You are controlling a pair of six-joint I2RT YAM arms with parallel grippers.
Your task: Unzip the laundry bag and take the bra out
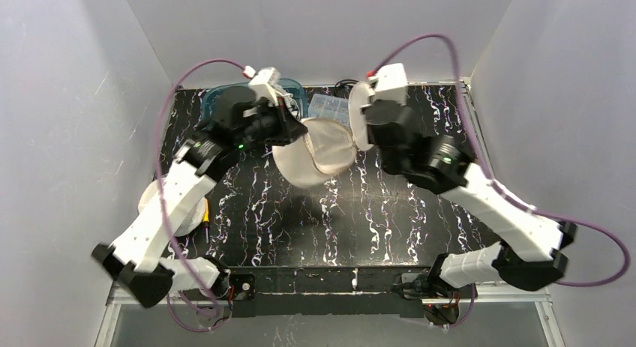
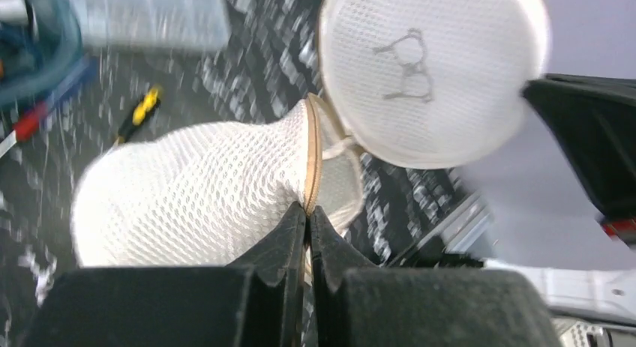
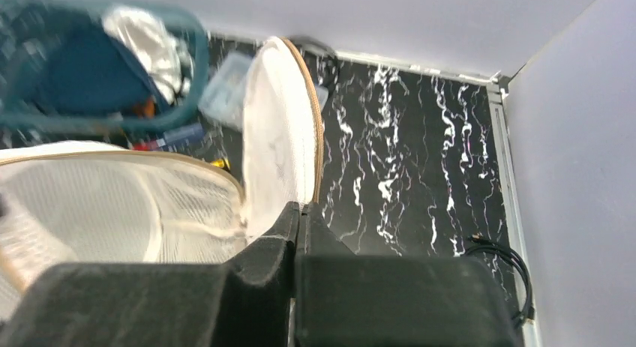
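The white mesh laundry bag (image 1: 296,166) hangs above the table between both grippers, with its round lid opened away from the body. In the left wrist view, my left gripper is shut on the tan-edged rim of the bag's body (image 2: 202,186). The lid (image 2: 431,70), bearing a small line print, stands up to the right there. My right gripper pinches the tan edge of the lid (image 3: 279,126). A look into the bag's mouth (image 3: 180,204) in the right wrist view shows pale mesh. No bra can be made out inside it.
A teal bin (image 3: 196,62) with dark blue and white cloth stands at the back left, a clear divided box (image 1: 328,107) beside it. Pale round items (image 1: 180,204) lie at the left edge. Black cable (image 3: 510,261) rests at the right. The front table is clear.
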